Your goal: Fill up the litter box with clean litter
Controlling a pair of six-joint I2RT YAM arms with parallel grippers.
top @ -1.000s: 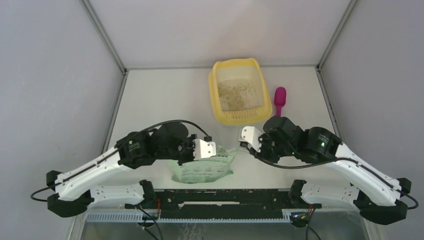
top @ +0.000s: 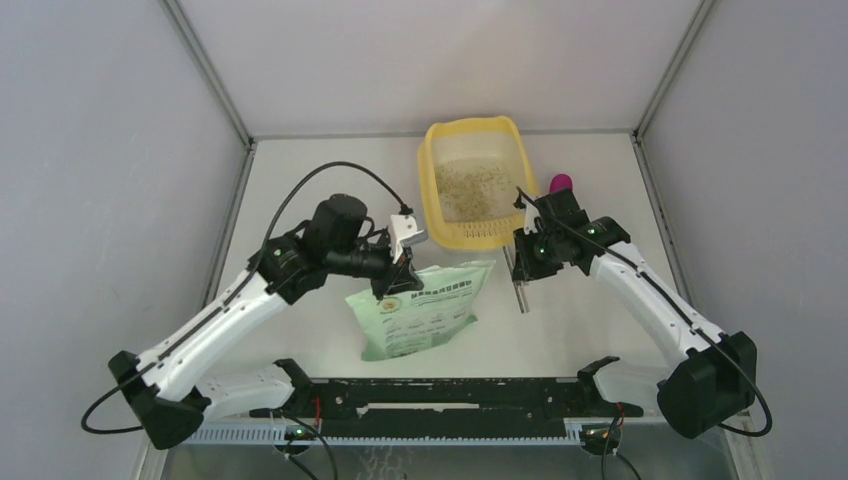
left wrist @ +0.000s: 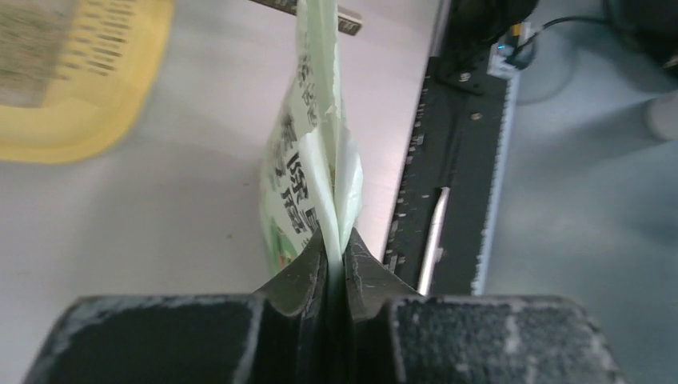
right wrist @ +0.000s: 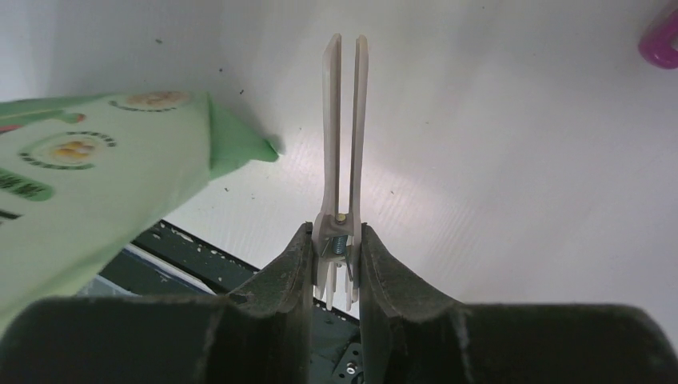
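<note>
The light-green litter bag (top: 425,310) is near the table's front, left of centre, its printed side showing in the top view. My left gripper is shut on the gathered upper edge of the bag (left wrist: 329,160). To the right, my right gripper is shut on a slim silver-grey clip (right wrist: 360,128) by its spring end; the two long blades point away, slightly apart. The clip is clear of the bag. Behind both grippers sits the yellow litter box (top: 431,190), with a thin scatter of litter on its floor.
A magenta scoop (top: 561,183) lies right of the box, partly hidden by my right arm. Bare white tabletop (top: 300,200) is free at the left and at the right front. A black rail (top: 330,395) borders the front edge.
My right gripper has gone from the bag's right end towards the box's front corner, now with the clip showing. The left gripper has moved slightly back, and the bag stands taller.
</note>
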